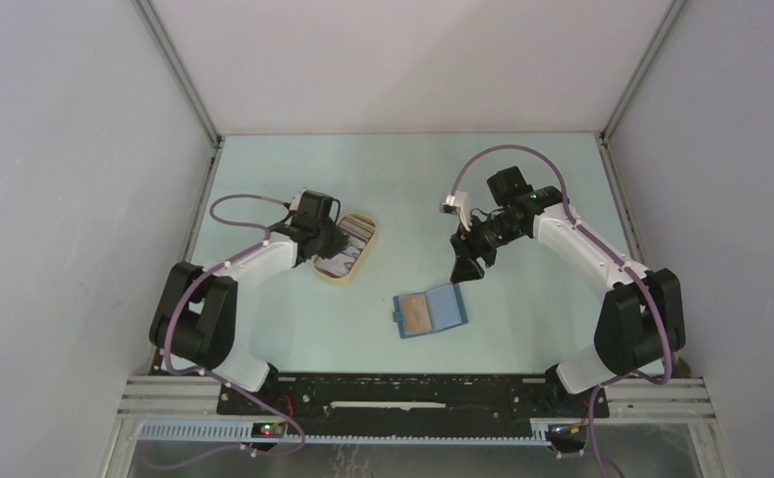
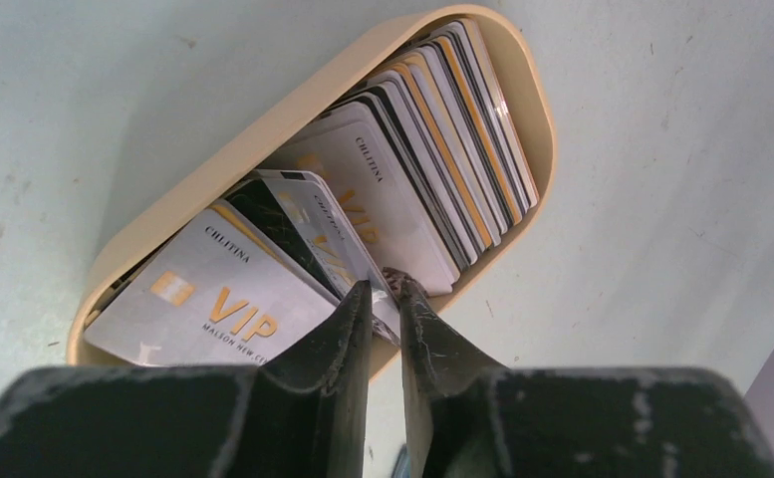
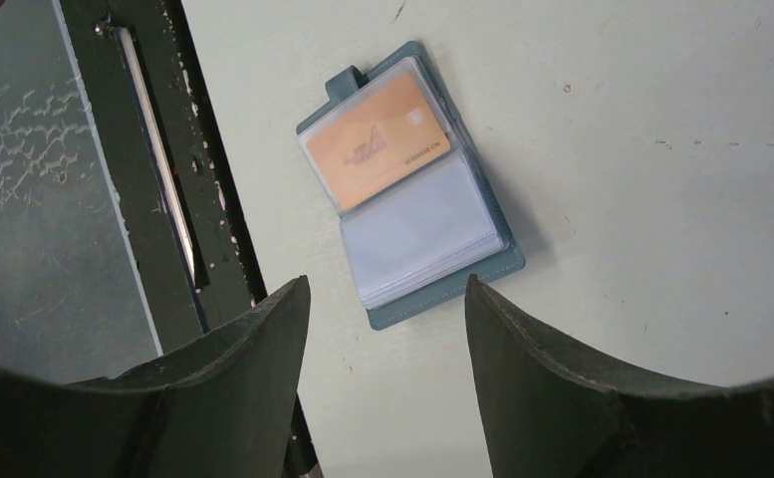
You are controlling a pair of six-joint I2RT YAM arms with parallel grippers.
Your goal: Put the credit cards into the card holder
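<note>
In the left wrist view, an oval tan tray point(image 2: 293, 105) holds several bank cards standing and leaning in a row. My left gripper reaches into it, its fingers only a narrow gap apart. The lower corner of a leaning card point(image 2: 325, 224) lies between the fingertips; whether they grip it is unclear. The card holder point(image 3: 437, 204) lies opened flat, blue-grey with clear sleeves. A tan card point(image 3: 381, 144) shows in one sleeve, and the other looks whitish. My right gripper stands open above the table beside the holder, nothing between its fingers.
In the tray, a white VIP card point(image 2: 213, 299) leans at the lower end and a tight stack of cards point(image 2: 462, 119) fills the upper end. The white table point(image 1: 412, 199) is bare between tray and holder. A dark rail point(image 1: 383, 408) runs along the front.
</note>
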